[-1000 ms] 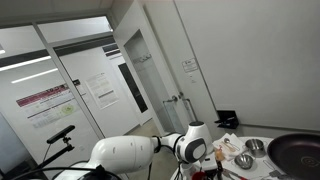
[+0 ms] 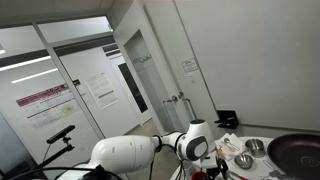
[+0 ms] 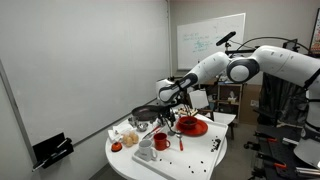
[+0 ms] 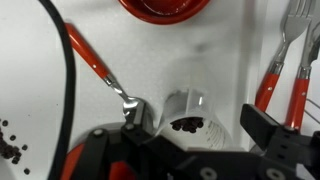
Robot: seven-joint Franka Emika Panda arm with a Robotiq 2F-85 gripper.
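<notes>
In the wrist view a clear cup (image 4: 190, 112) with dark bean-like bits at its bottom sits between the fingers of my gripper. The fingers stand open, with a finger on either side of the cup; contact cannot be made out. A spoon with a red handle (image 4: 86, 52) lies left of the cup, its bowl close to the left finger. In exterior view 2 the gripper (image 3: 174, 116) is low over the table among the dishes, where the cup is too small to tell apart.
Forks with red handles (image 4: 268, 88) lie at the right. A red bowl (image 4: 166, 8) is above the cup, and dark bits (image 4: 9, 150) are scattered at left. Exterior view 2 shows a red mug (image 3: 162, 141); a large dark pan (image 2: 297, 155) stands at the back left.
The gripper has shifted and tilted slightly since one second ago, at the table's near side. Little differs in exterior view 1 since about a second ago.
</notes>
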